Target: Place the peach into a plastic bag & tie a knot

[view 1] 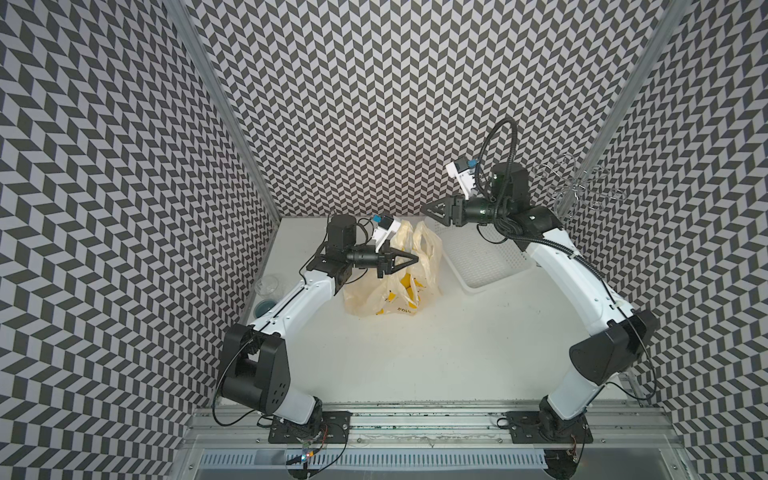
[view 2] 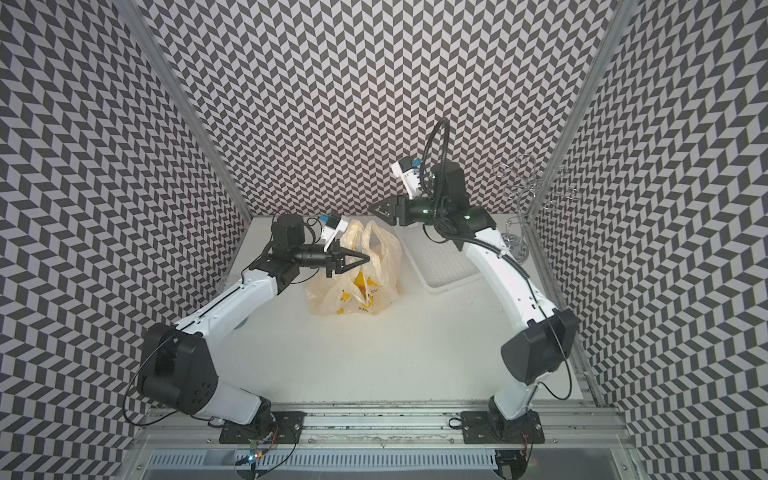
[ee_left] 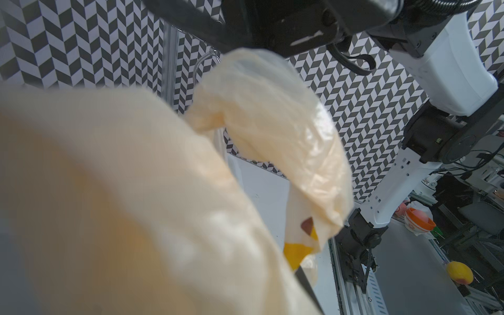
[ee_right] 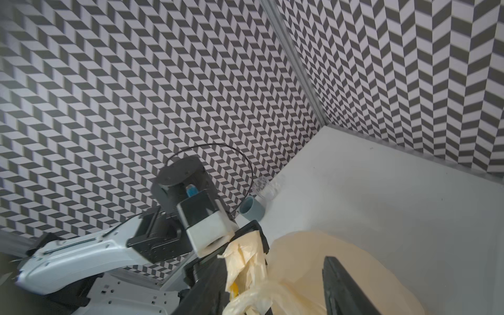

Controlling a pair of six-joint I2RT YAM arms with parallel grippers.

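Observation:
A translucent cream plastic bag [view 1: 425, 276] with yellow printing stands crumpled mid-table, its top gathered upward; the peach is not discernible inside. My left gripper [view 1: 408, 259] is at the bag's upper part, fingers apart, with bag film filling much of the left wrist view [ee_left: 262, 225]. Whether it grips any of that film is unclear. My right gripper [view 1: 429, 208] hangs higher, above the bag's back, with fingers apart; in the right wrist view bag film [ee_right: 336, 252] shows below and between its fingers.
A white perforated tray [view 1: 488, 272] lies right of the bag, a metal rack [view 2: 518, 248] at the back right. Clear and blue cups [ee_right: 253, 209] stand at the left edge. The front of the table is bare.

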